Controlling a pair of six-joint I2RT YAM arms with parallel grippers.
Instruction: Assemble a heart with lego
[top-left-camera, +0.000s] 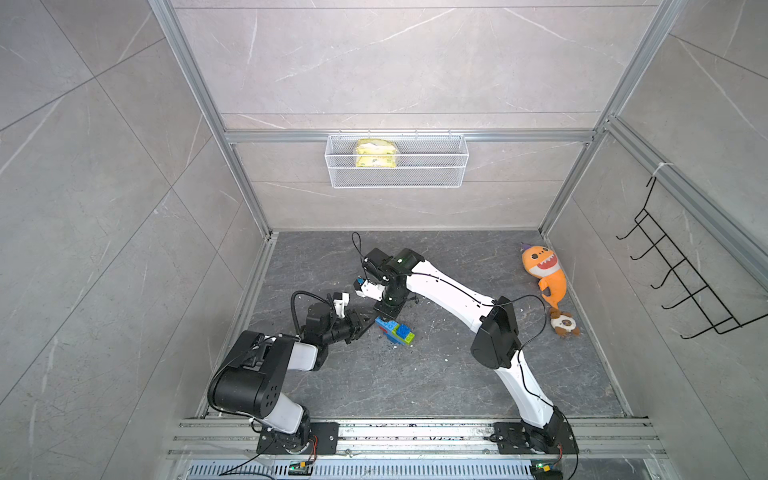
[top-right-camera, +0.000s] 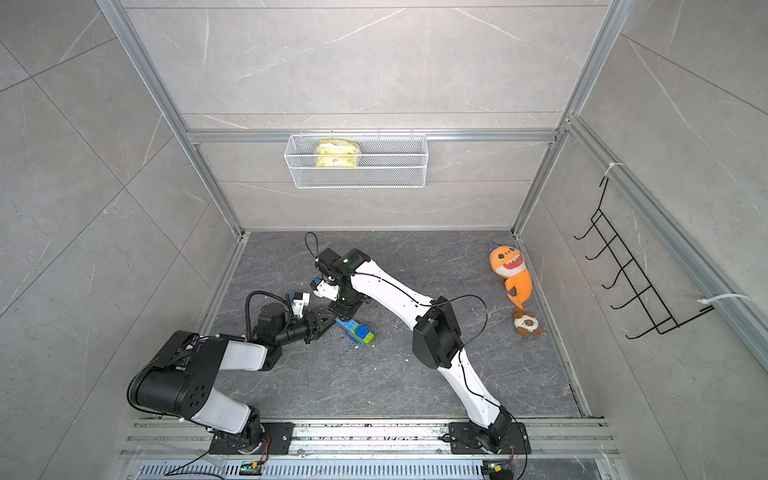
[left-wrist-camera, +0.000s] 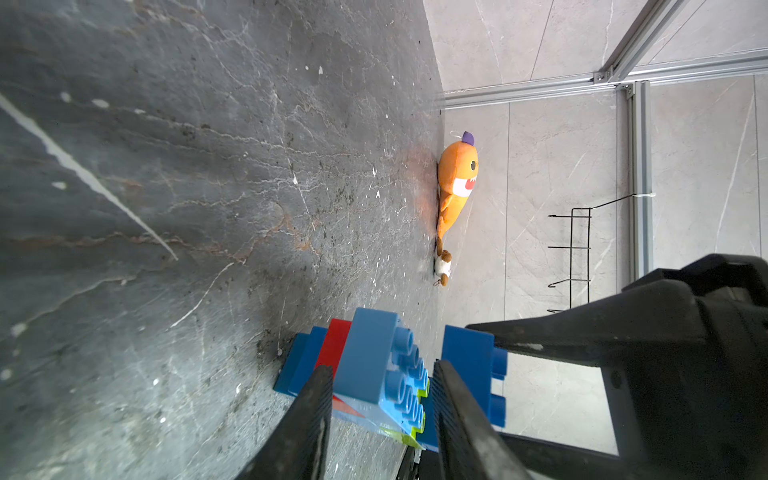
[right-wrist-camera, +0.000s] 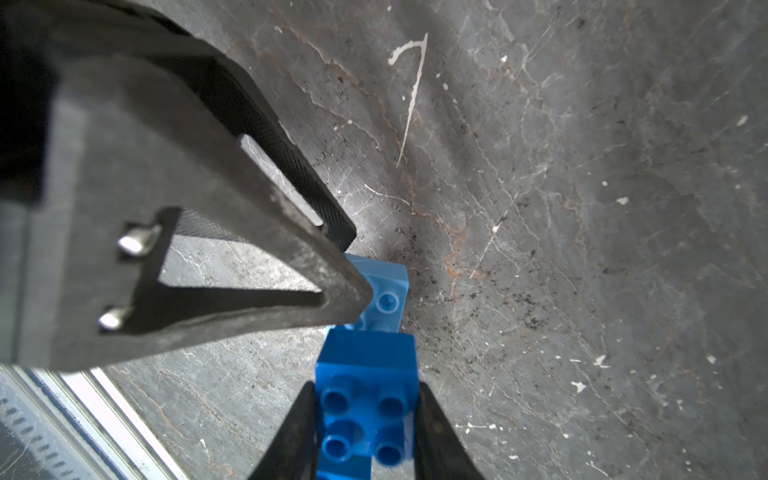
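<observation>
A stacked lego piece (top-left-camera: 397, 333) of blue, red and lime bricks stands on the floor at the centre. My left gripper (top-left-camera: 361, 325) is part open beside it; in the left wrist view its fingertips straddle the near end of the light blue brick (left-wrist-camera: 365, 352), contact unclear. My right gripper (top-left-camera: 386, 312) is above the stack, shut on a blue brick (right-wrist-camera: 364, 408), studs visible in the right wrist view. The light blue brick (right-wrist-camera: 384, 284) lies below it, partly hidden by the other gripper's finger.
An orange shark plush (top-left-camera: 544, 272) and a small brown-white plush (top-left-camera: 564, 324) lie along the right wall. A wire basket (top-left-camera: 424, 160) hangs at the back, a black hook rack (top-left-camera: 672, 264) at the right. The floor is bare around the arms.
</observation>
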